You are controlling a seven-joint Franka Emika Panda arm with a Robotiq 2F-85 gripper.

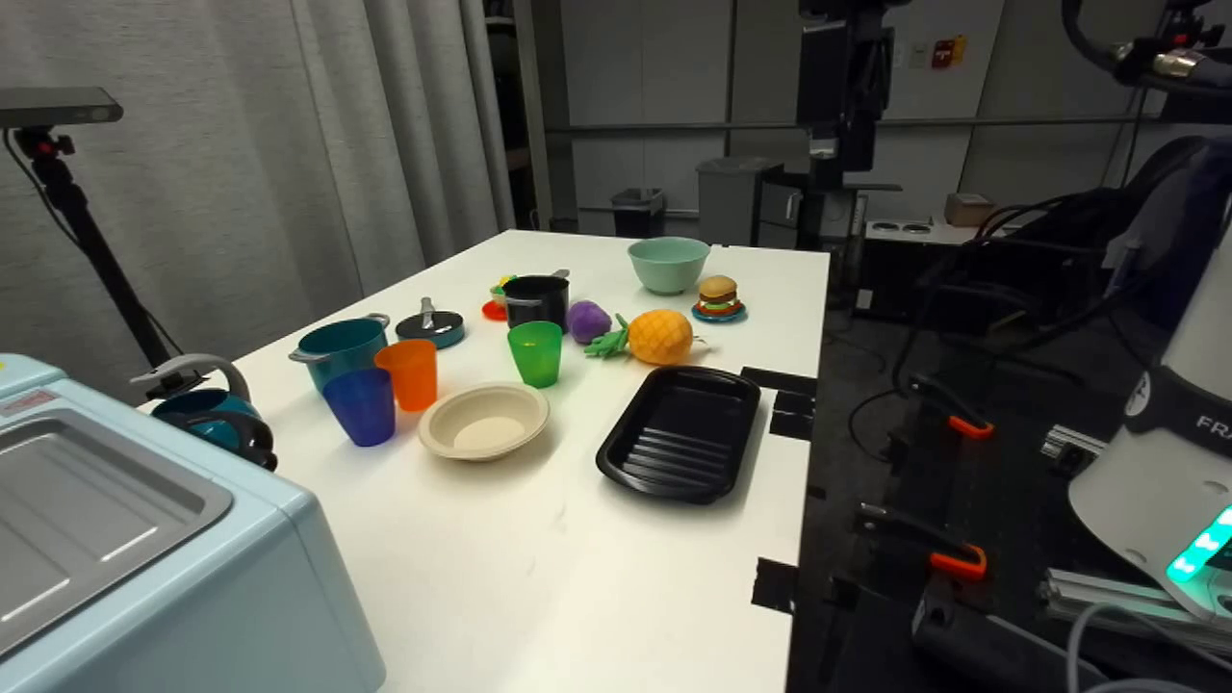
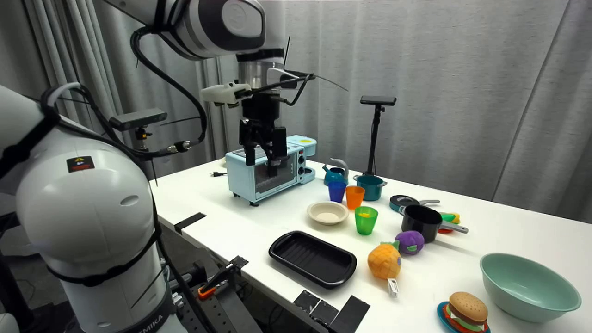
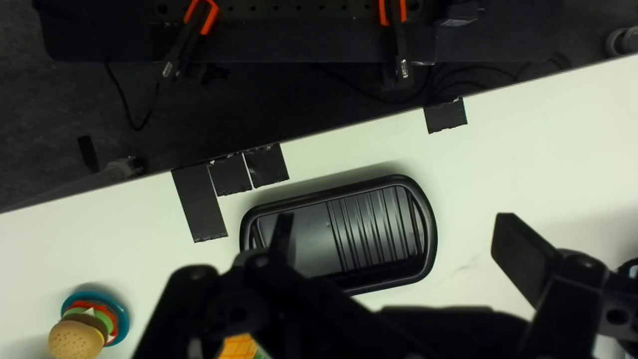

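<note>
High above the table hangs my gripper point(image 2: 261, 163), its fingers spread wide with nothing between them. In the wrist view one finger point(image 3: 514, 251) is at the right and the other at the left, with the black ribbed tray point(image 3: 377, 224) on the table far below. That tray point(image 1: 681, 433) lies flat near the table's edge, empty. An orange pineapple toy point(image 2: 384, 261) lies beside it, mostly hidden behind the gripper in the wrist view. A toy burger point(image 2: 467, 311) rests on a blue plate, near a mint green bowl point(image 2: 527, 286). A beige bowl point(image 1: 485, 422) stands empty.
Blue point(image 2: 336, 191), orange point(image 2: 355, 197) and green point(image 2: 366, 220) cups stand mid-table. Behind are a teal pot point(image 2: 370, 186), a kettle point(image 2: 334, 175), a lidded pan point(image 2: 403, 200) and a black pot point(image 2: 422, 222) beside a purple toy point(image 2: 410, 242). A light blue toaster oven point(image 2: 244, 183) occupies one end.
</note>
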